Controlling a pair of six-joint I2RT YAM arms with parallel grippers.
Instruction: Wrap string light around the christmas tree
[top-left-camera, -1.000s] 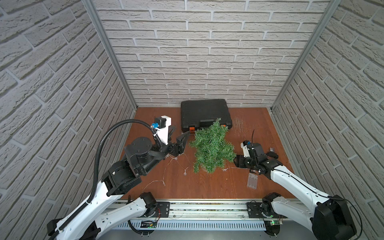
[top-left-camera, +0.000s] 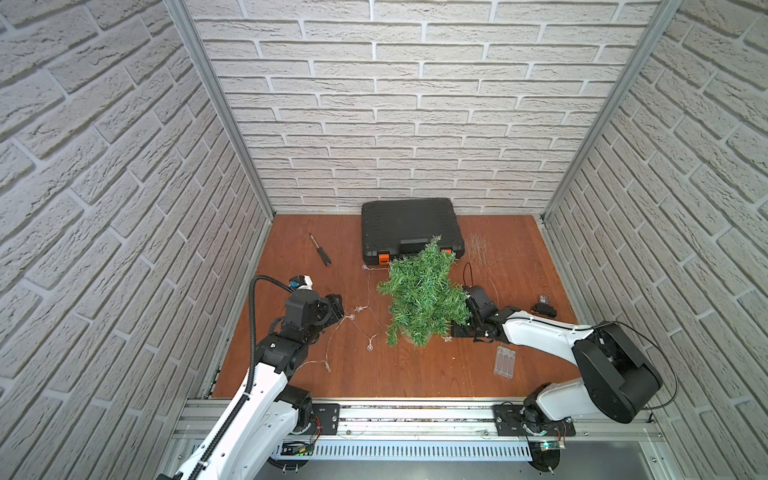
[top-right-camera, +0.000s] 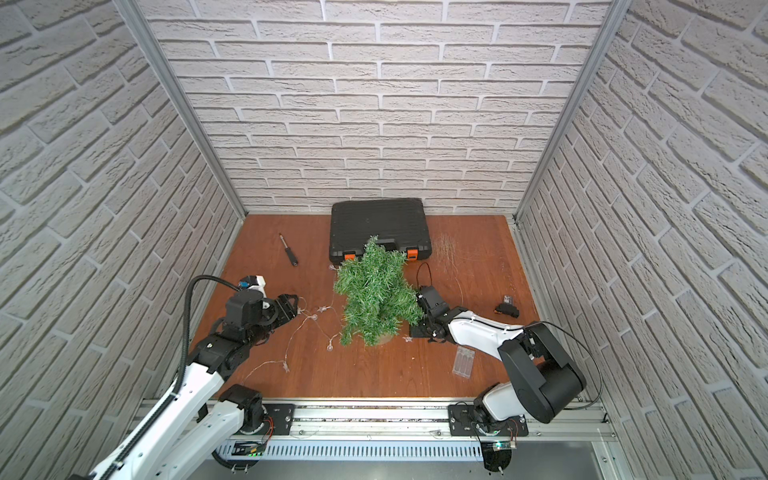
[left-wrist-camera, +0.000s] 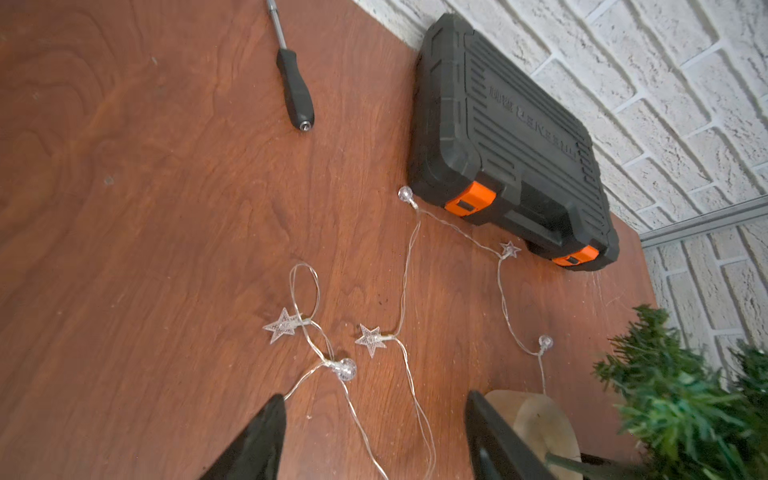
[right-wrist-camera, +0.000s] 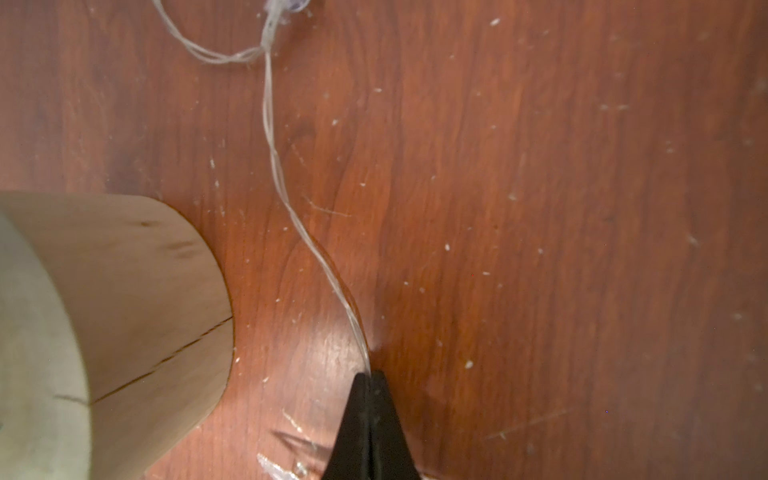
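Observation:
The green artificial tree (top-left-camera: 424, 292) stands mid-table on a wooden base (right-wrist-camera: 144, 320). The string light (left-wrist-camera: 370, 340), a thin clear wire with star and ball bulbs, lies loosely on the wood left of and behind the tree. My left gripper hangs above that wire left of the tree, its fingers apart with nothing seen between them. My right gripper is low beside the base, shut, with the wire running right to its fingertips; whether the wire is pinched cannot be told.
A black case (top-left-camera: 408, 224) with orange latches stands behind the tree. A screwdriver (left-wrist-camera: 294, 88) lies back left. A clear plastic box (top-left-camera: 504, 361) and a small black object (top-left-camera: 544, 309) lie on the right. The front middle of the table is mostly clear.
The left arm has swung back and lower, to the left of the tree. The right arm has moved leftward and lower, in toward the tree's base.

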